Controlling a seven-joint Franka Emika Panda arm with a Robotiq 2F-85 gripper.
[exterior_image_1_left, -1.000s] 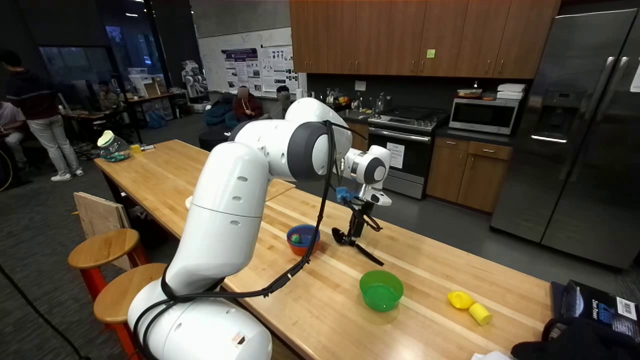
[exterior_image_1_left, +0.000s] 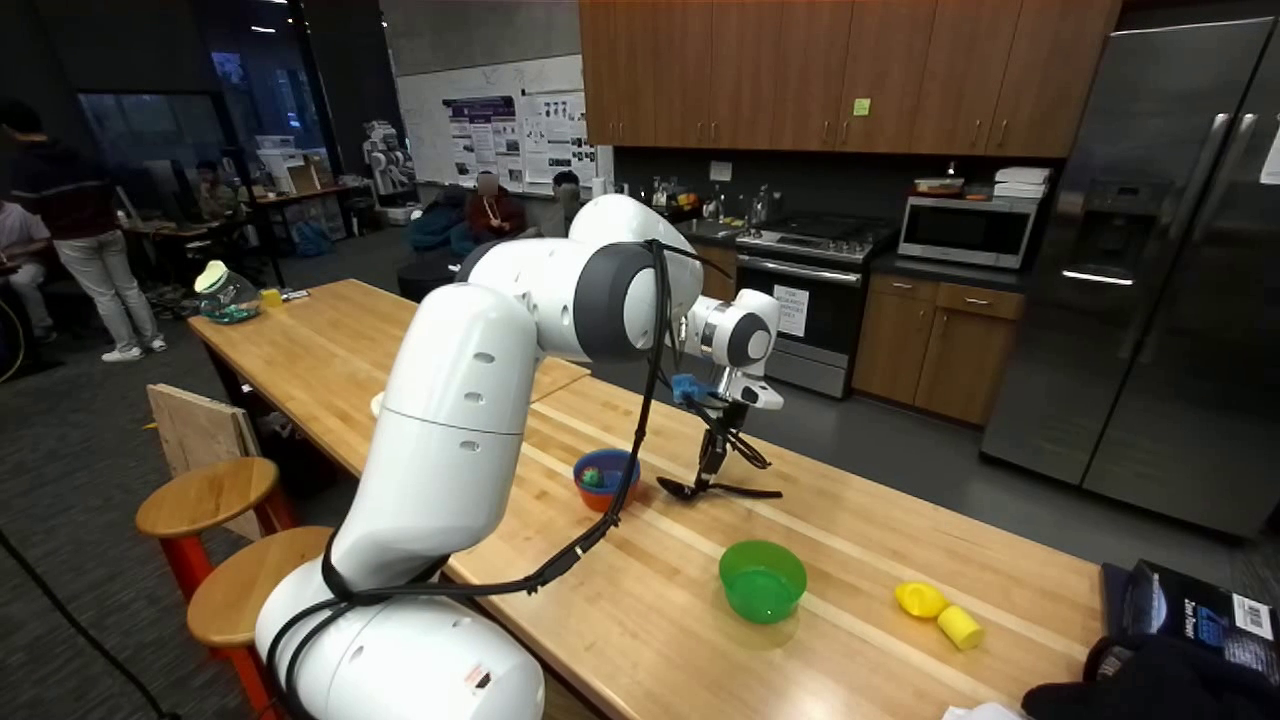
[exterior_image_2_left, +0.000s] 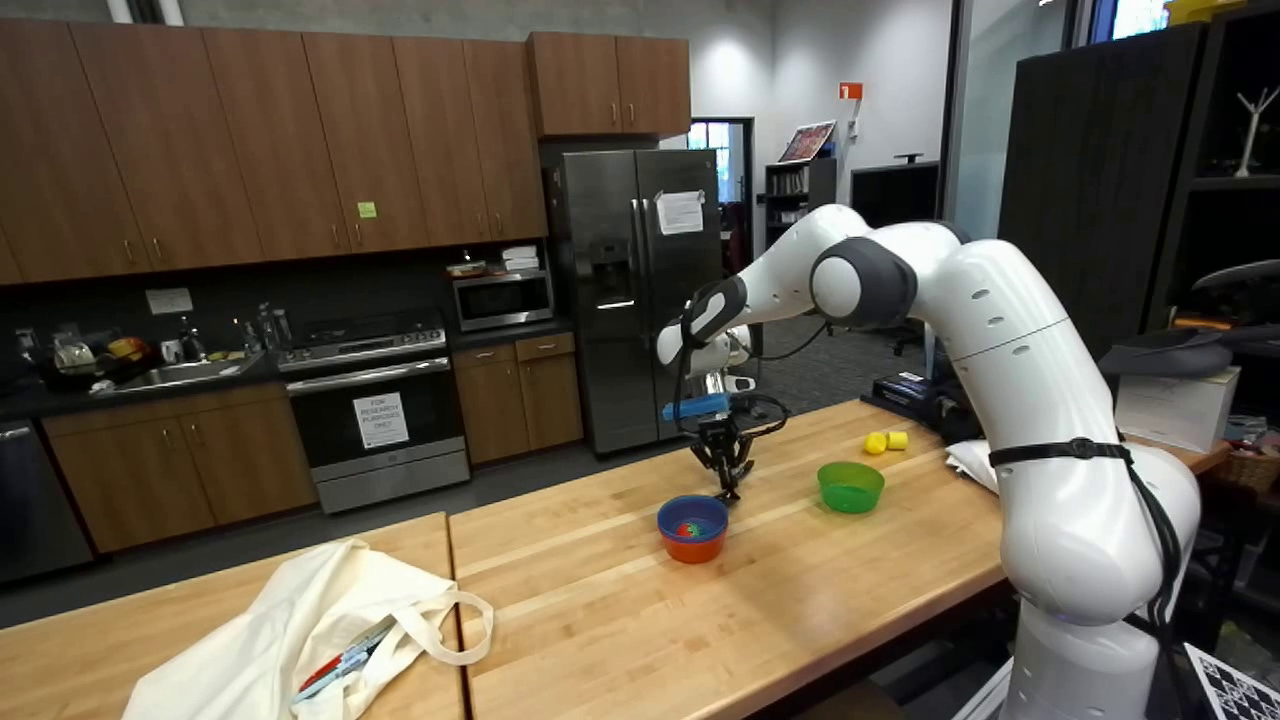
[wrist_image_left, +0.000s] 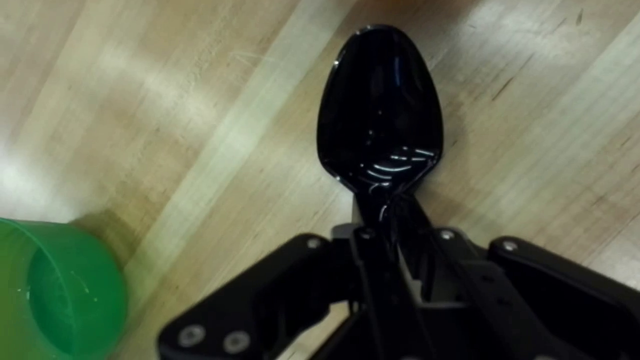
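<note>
A black spoon (wrist_image_left: 379, 114) lies along the middle of the wrist view, its bowl pointing away from me. My gripper is shut on the spoon just behind the bowl. From the first exterior side, the gripper (exterior_image_1_left: 710, 475) points straight down low over the table, with the spoon's handle (exterior_image_1_left: 751, 492) sticking out to the right. Whether the spoon touches the wood is unclear. A blue-and-orange bowl (exterior_image_1_left: 606, 476) with a small green and red object inside stands beside the gripper. In the second exterior view, that bowl (exterior_image_2_left: 692, 544) partly overlaps the fingertips.
A green bowl (exterior_image_1_left: 763, 582) stands nearer the robot's base, also at the wrist view's lower left (wrist_image_left: 99, 282). Yellow pieces (exterior_image_1_left: 921, 599) lie beyond it. A cloth bag (exterior_image_2_left: 270, 636) covers part of the adjoining table. The wood (exterior_image_2_left: 600, 624) in front of the blue-and-orange bowl is clear.
The spoon has turned in the gripper's hold: its handle, slanting toward the green bowl before, now points further right. Its bowl end sits slightly lower in the first exterior view. Both bowls are unmoved.
</note>
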